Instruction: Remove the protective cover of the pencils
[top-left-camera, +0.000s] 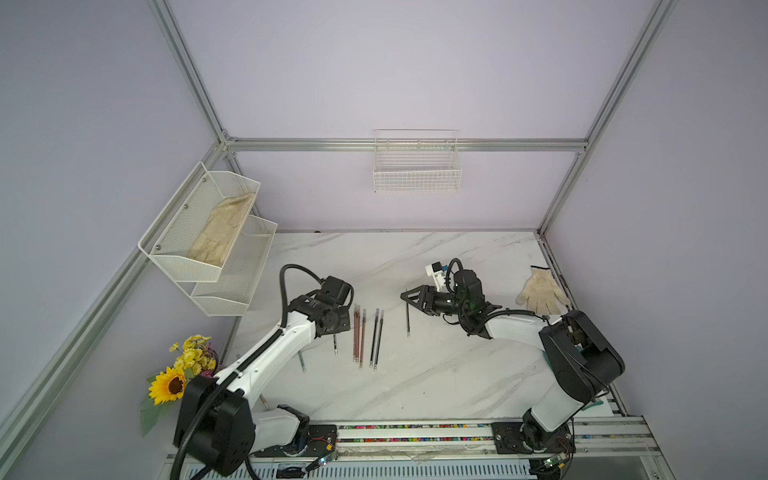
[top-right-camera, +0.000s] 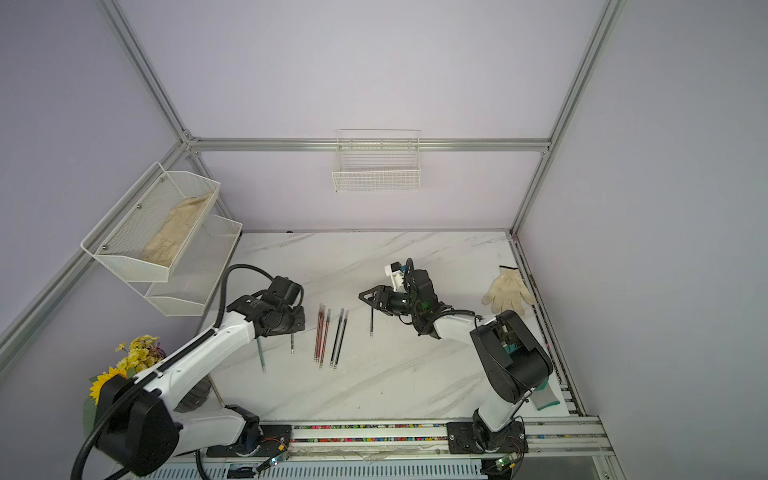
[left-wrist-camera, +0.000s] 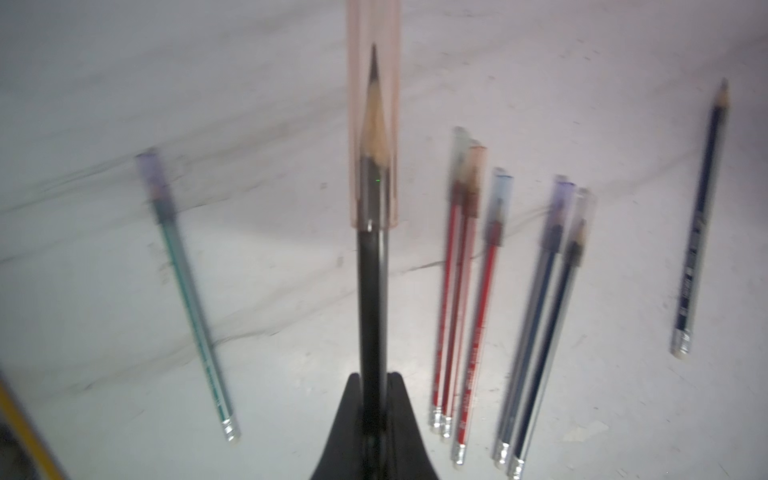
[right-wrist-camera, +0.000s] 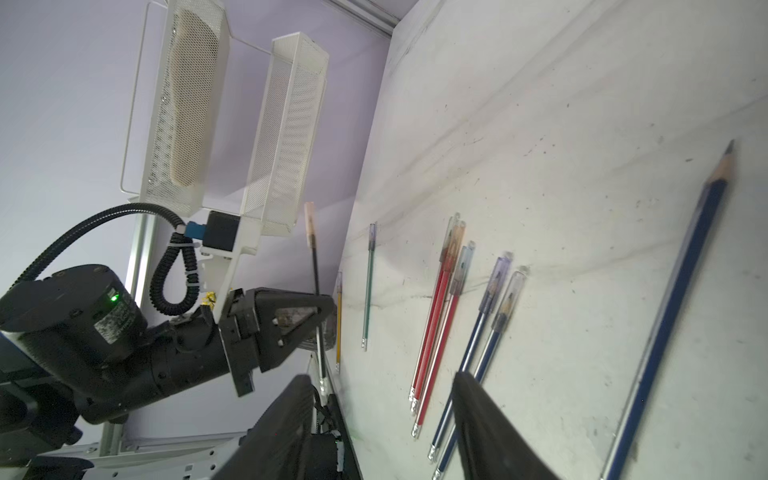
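Note:
My left gripper is shut on a dark pencil (left-wrist-camera: 372, 296), which has a pale pink clear cap (left-wrist-camera: 389, 112) over its tip and stands out above the table. My right gripper is open over the table, near an uncapped dark blue pencil (right-wrist-camera: 680, 296). In the middle lie capped pencils: several red ones (right-wrist-camera: 436, 320) and two blue ones (right-wrist-camera: 488, 344). A capped teal pencil (right-wrist-camera: 369, 288) lies farther left. A yellow pencil (right-wrist-camera: 338, 328) is at the left edge.
Mesh shelves (top-left-camera: 192, 264) hang on the left wall, with flowers (top-left-camera: 169, 385) below. A wire basket (top-left-camera: 416, 180) is on the back wall. A glove (top-left-camera: 542, 292) lies at the right. The back of the table is clear.

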